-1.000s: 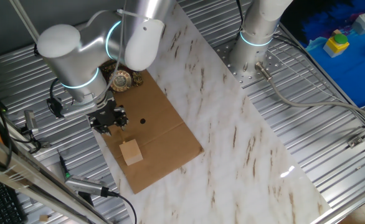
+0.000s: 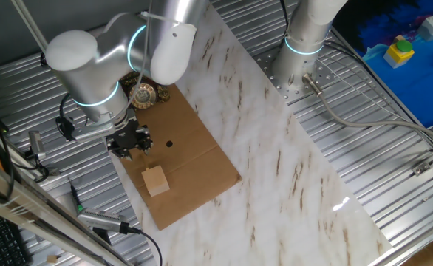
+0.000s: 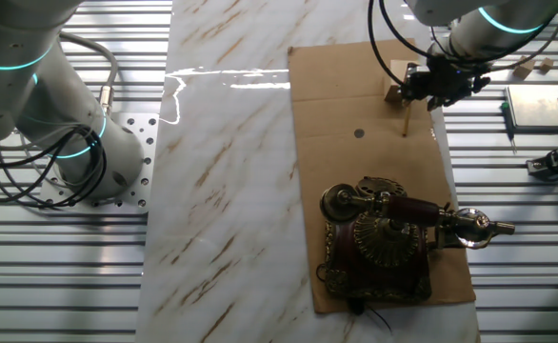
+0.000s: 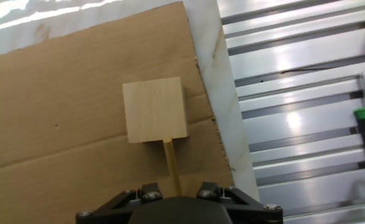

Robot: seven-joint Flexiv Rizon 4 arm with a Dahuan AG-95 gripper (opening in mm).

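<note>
A pale wooden block (image 4: 156, 110) lies on the brown cardboard sheet (image 4: 64, 99), near the sheet's edge. From its near side a thin wooden stick (image 4: 171, 165) extends toward my gripper; whether the two are joined cannot be told. The fingers (image 4: 150, 193) stand apart, so the gripper is open, with the stick's near end passing from sight behind the gripper body between them. Exterior view 1 has the gripper (image 2: 137, 153) over the cardboard, close to the block (image 2: 155, 180) but apart from it. In exterior view 2 the arm partly covers the block (image 3: 393, 84).
An ornate old-style telephone (image 3: 379, 243) occupies one end of the cardboard. Beside the sheet, the marble-patterned tabletop (image 2: 268, 185) is bare. A dark hole or spot (image 3: 359, 133) marks the cardboard. Cables and a device (image 3: 536, 108) lie on the metal slats beyond the edge.
</note>
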